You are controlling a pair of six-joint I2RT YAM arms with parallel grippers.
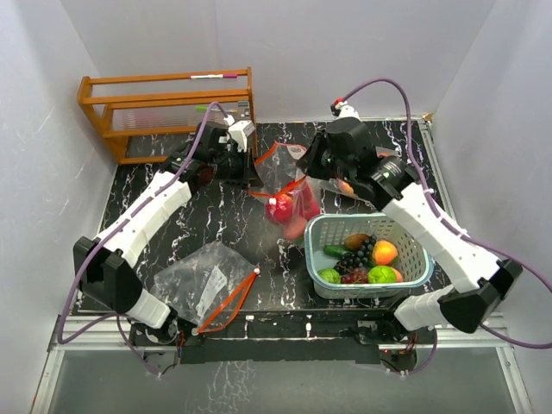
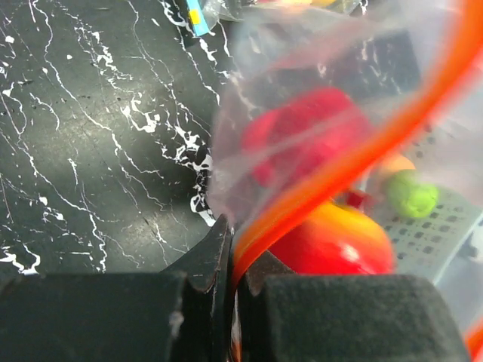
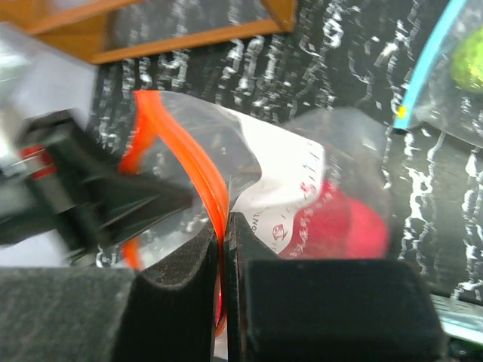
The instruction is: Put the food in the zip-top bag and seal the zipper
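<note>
A clear bag with an orange zipper [image 1: 285, 190] holding red food hangs between my grippers, its food resting low. My left gripper [image 1: 252, 172] is shut at the bag's left rim; in the left wrist view the orange strip runs from its fingertips past a red-yellow fruit [image 2: 332, 240]. My right gripper [image 1: 306, 162] is shut on the bag's right rim, with the orange strip [image 3: 204, 170] running between its fingers and a white label beside it.
A basket [image 1: 315, 267] of produce stands front right. An empty orange-zip bag [image 1: 203, 280] lies front left, a filled bag [image 1: 349, 187] back right, a wooden rack [image 1: 121, 129] back left.
</note>
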